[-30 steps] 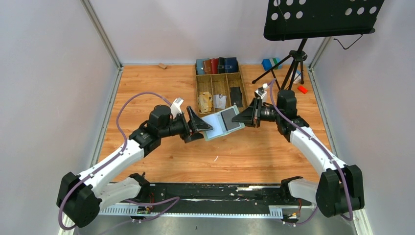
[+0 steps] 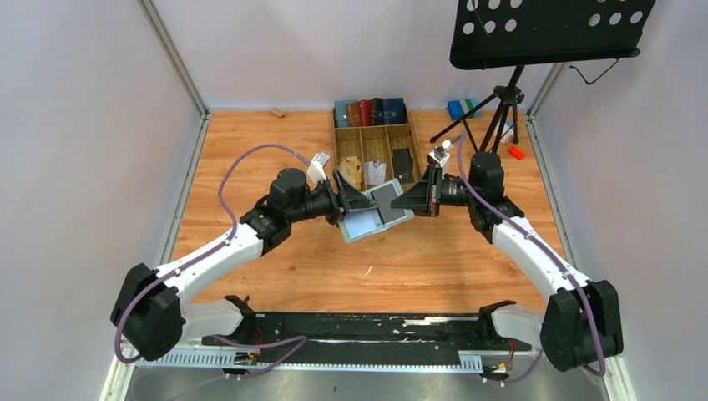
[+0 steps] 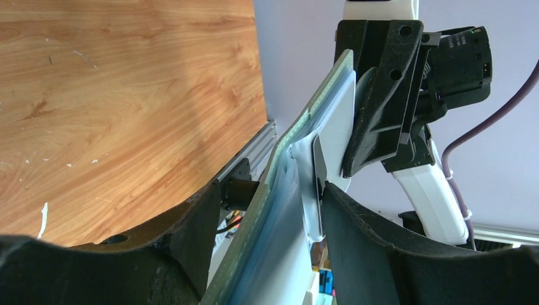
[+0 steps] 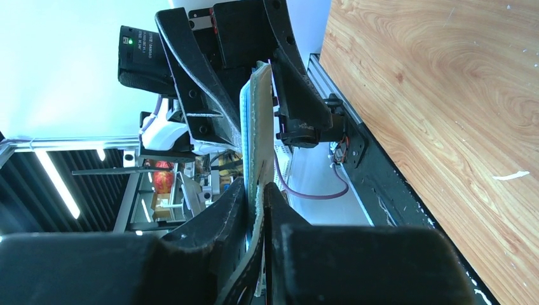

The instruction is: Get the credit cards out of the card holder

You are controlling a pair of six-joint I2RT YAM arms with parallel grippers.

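The light-blue card holder (image 2: 367,224) is held in the air between my two grippers, above the front of the wooden box. It has a pale sleeve and a dark grey panel. My right gripper (image 2: 399,202) is closed on its right end. My left gripper (image 2: 355,200) is around the holder's left end, one finger either side; in the left wrist view a thin dark card-like piece (image 3: 318,162) in a clear sleeve lies beside the right finger. Whether the left fingers press on it is hard to tell.
The wooden compartment box (image 2: 376,142) stands behind, holding coloured wallets and cards. A black music stand (image 2: 543,29) and small blue and red items are at the back right. The table's left and front middle are mostly clear, apart from small white scraps.
Over the last second my left arm moved right, onto the holder's left end. The holder and right gripper shifted slightly left.
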